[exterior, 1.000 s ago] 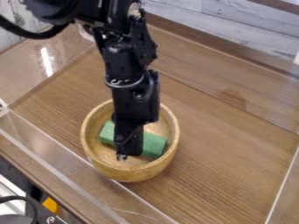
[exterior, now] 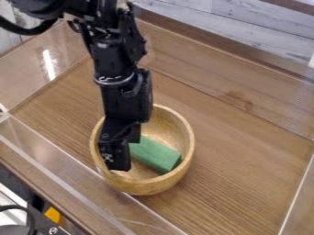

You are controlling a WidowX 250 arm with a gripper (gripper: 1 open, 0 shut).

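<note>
A tan round bowl (exterior: 150,181) sits on the wooden table, with a green block (exterior: 160,156) lying inside toward the right. My black gripper (exterior: 117,151) is down over the left part of the bowl, open, its fingers beside the block's left end. The arm hides part of the bowl's back and left.
The wooden tabletop (exterior: 240,138) is clear to the right and behind. A pale edge runs along the back, and clear edging along the left. Cables and a small yellow piece lie beyond the lower left edge.
My gripper has moved left within the bowl. The bowl sits slightly further right, and more of the block's right part shows.
</note>
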